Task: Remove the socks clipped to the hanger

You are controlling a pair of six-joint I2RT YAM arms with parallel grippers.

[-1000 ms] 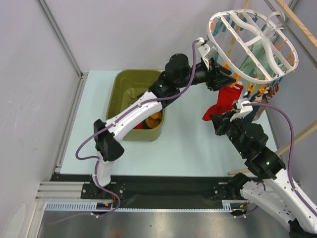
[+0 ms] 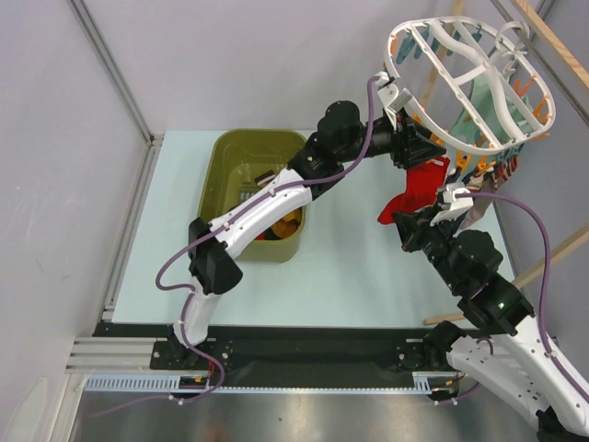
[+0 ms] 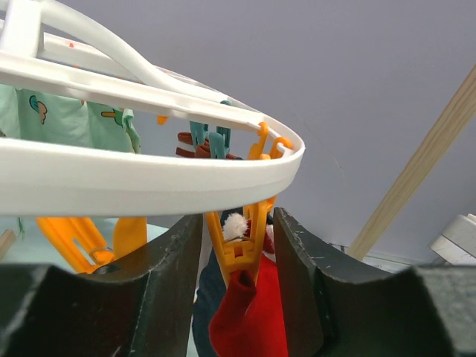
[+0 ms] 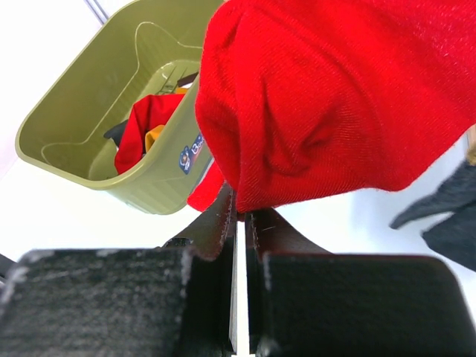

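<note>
In the top view a red sock [image 2: 420,189] hangs from the white round hanger [image 2: 398,69]. In the left wrist view an orange clip [image 3: 239,253] grips the sock's red cloth [image 3: 256,320] below the rim. My left gripper is part open, one finger on each side of this clip, apart from it as far as shows. My right gripper is shut at the lower edge of the red sock [image 4: 312,97], whose folds converge on the fingertips; a small bit of red shows between them.
An olive bin [image 2: 212,189] with socks inside stands at the left on the white table [image 2: 359,285]. Other orange clips and socks [image 2: 502,106] hang from the hanger. Wooden poles [image 2: 561,258] stand at the right. The table's middle is clear.
My left gripper has moved a little to the right, closer under the hanger's rim. The right arm has barely moved, and the red sock stays hanging. Socks behind it sway slightly.
</note>
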